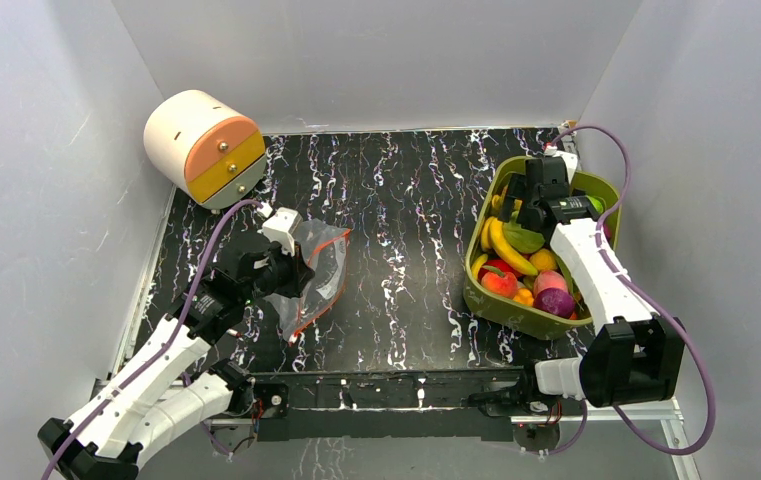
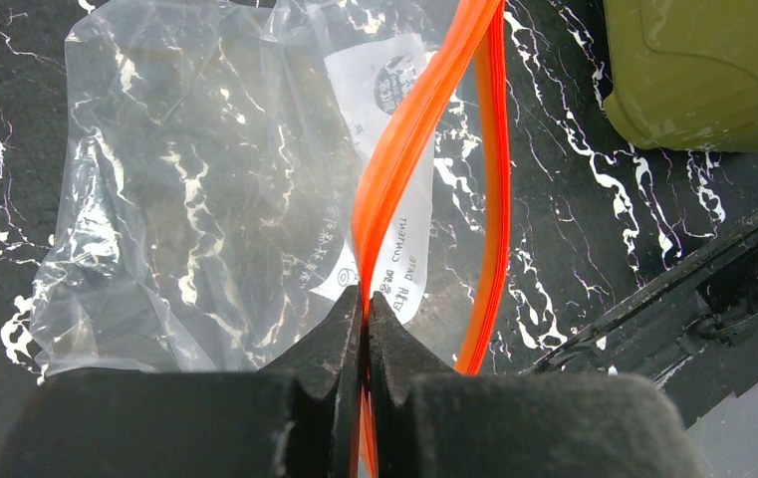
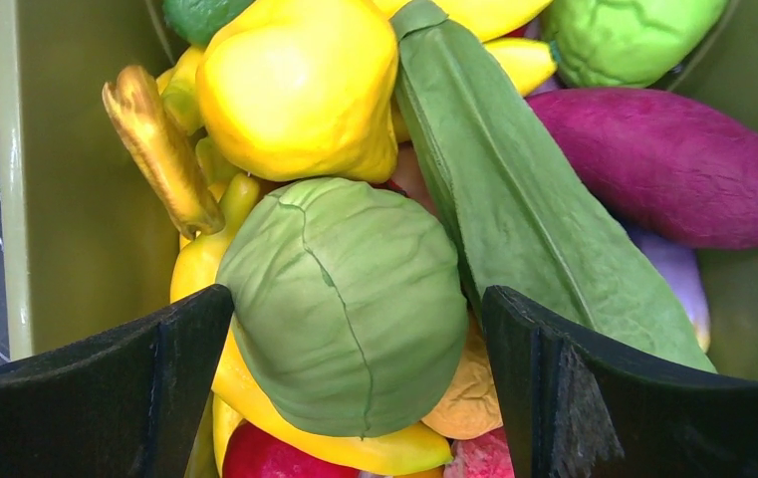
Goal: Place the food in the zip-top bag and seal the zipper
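Observation:
A clear zip top bag [image 2: 205, 199] with an orange zipper rim lies on the table at the left. My left gripper is shut on one side of that orange rim [image 2: 394, 189], and the other side [image 2: 494, 219] bows away, leaving the mouth parted. No food shows inside the bag. On the right, a green basket [image 1: 516, 318] is full of toy food. Over it, my right gripper stands open, its fingers [image 3: 180, 339] on either side of a round green cabbage [image 3: 350, 309]; whether they touch it I cannot tell.
Packed around the cabbage are a yellow pepper-like piece [image 3: 300, 90], a long green leafy piece [image 3: 544, 199], a purple one [image 3: 673, 164] and bananas [image 1: 506, 250]. A drum-shaped drawer box [image 1: 181, 135] stands back left. The table's middle is clear.

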